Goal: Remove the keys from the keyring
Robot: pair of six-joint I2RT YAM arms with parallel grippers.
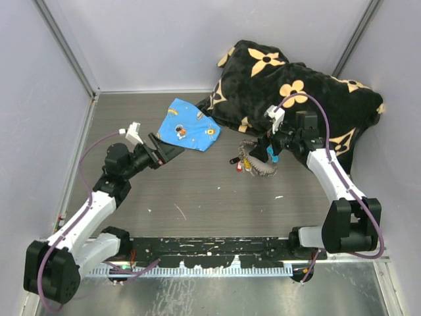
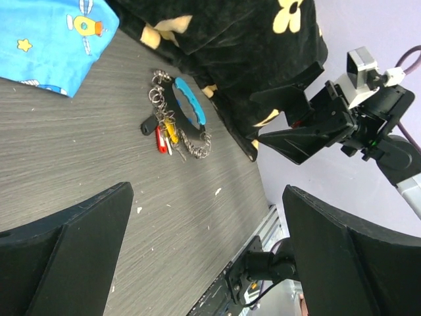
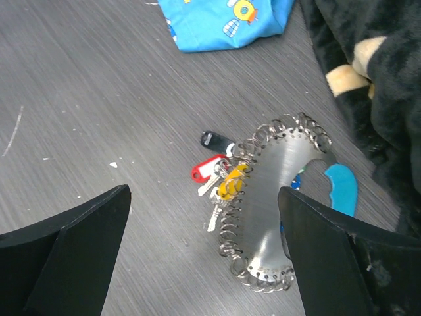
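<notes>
The keyring is a curved metal tool [image 3: 263,204] with a blue handle [image 3: 342,189] and wire coils along its edge. Attached at the coils are silver keys [image 3: 214,216], a red tag [image 3: 207,168], a yellow tag [image 3: 231,184] and a black fob [image 3: 216,141]. My right gripper [image 1: 260,150] is open above the blue-handled side, covering part of it from the top. My left gripper [image 1: 166,153] stands open over the left half of the table, apart from the keys, with nothing between its fingers.
A blue patterned cloth [image 1: 189,125] lies at the back of the table. Behind and right of the keyring is a dark flowered blanket [image 1: 296,92], close to my right arm. The table's middle and front [image 1: 210,204] are clear apart from small scraps.
</notes>
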